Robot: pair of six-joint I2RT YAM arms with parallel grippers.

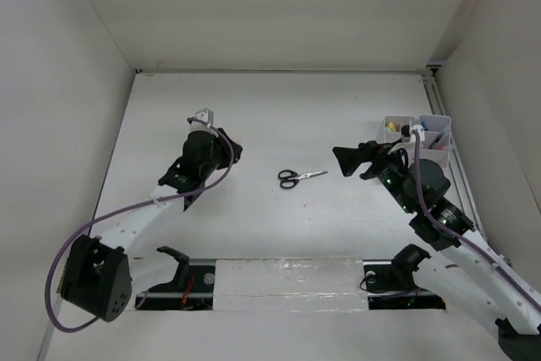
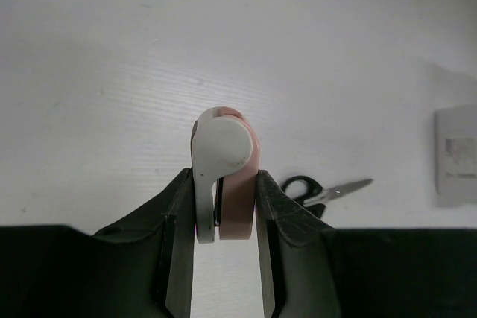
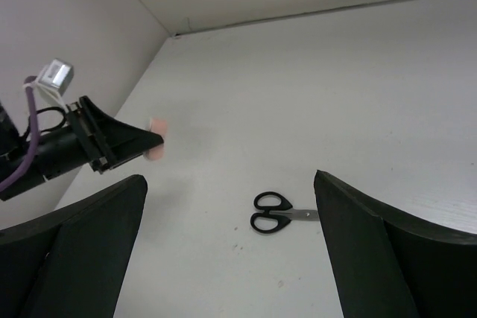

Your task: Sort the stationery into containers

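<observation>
My left gripper is shut on a pink and white stapler-like object, held above the table; in the right wrist view it shows as a pink blur (image 3: 155, 139) at the fingertips. Scissors (image 1: 300, 177) with black handles lie open-bladed or closed, hard to tell, on the table between the arms. My right gripper (image 1: 347, 158) is open, in the air right of the scissors, nothing between its fingers. White containers (image 1: 393, 123) with small colourful items stand at the right, partly hidden by the right arm.
The white table (image 1: 262, 107) is clear at the back and middle apart from the scissors. Walls enclose it on the left, right and back, close beside the containers.
</observation>
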